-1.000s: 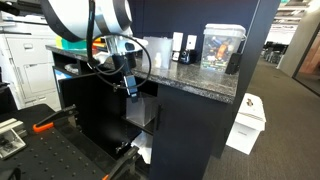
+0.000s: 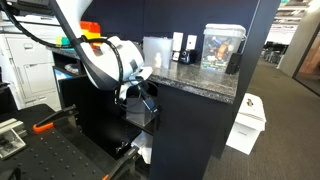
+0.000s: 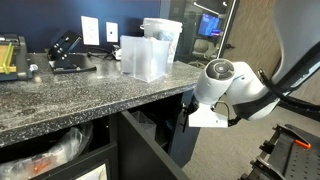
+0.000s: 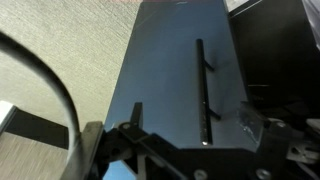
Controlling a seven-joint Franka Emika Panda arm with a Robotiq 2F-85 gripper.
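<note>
A dark cabinet door [image 4: 165, 75] fills the middle of the wrist view, with a long black bar handle [image 4: 201, 80] on it. My gripper is open; its fingers lie to either side of the handle's lower end in that view. Whether they reach the handle in depth, I cannot tell. Exterior view 1 has the gripper [image 2: 146, 100] low in front of the cabinet, close to the door's upright handle [image 2: 156, 117]. In exterior view 2 the white arm [image 3: 216, 90] reaches down beside the counter, and the handle cannot be made out.
Above the cabinet runs a granite counter [image 2: 205, 82], bearing a clear tub [image 2: 222, 45] and a frosted bin [image 2: 157, 52]. A plastic bag of things [image 3: 60, 147] lies in an open compartment. A white box [image 2: 247, 125] stands on the floor to the right.
The arm has come down and to the right in exterior view 1, bringing my gripper from near counter height to close by the door handle. The counter objects have stayed put.
</note>
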